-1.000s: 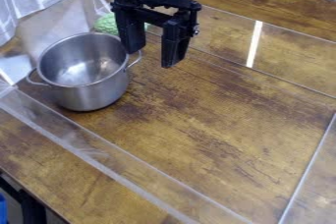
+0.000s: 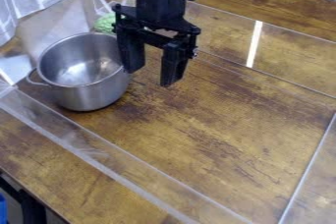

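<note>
A steel pot [image 2: 82, 83] with side handles stands on the wooden table at the left. My black gripper [image 2: 151, 63] hangs above the table just right of the pot, its two dark fingers apart, one near the pot's rim and the other to the right. Nothing shows between them. A green object [image 2: 105, 22] lies behind the pot, partly hidden by the arm.
The wooden table [image 2: 223, 149] is clear to the right and front. Crumpled light material [image 2: 33, 2] lines the back left. A dark edge runs along the back right.
My gripper has come down and slightly toward the front compared with a second ago. The pot has not visibly moved.
</note>
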